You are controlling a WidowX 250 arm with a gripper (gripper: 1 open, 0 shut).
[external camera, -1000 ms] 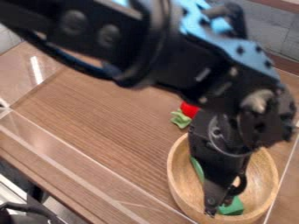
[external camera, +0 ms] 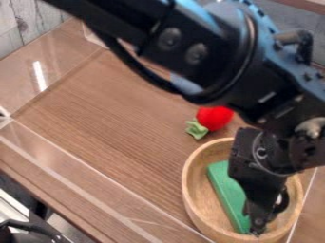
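The black arm reaches from the top left down to the right, ending in my gripper over a wooden bowl. The gripper's tip is low inside the bowl, at its right part, beside a green bar-shaped object lying in the bowl. Part of the green object is hidden by the gripper. I cannot tell whether the gripper is open or shut, or whether it touches the object.
A red object with a green top lies on the wooden counter behind the bowl. The counter's left part is clear. A tiled wall stands at the back.
The gripper has shifted right within the bowl, and the arm's upper part has moved. More of the green object's left part now shows.
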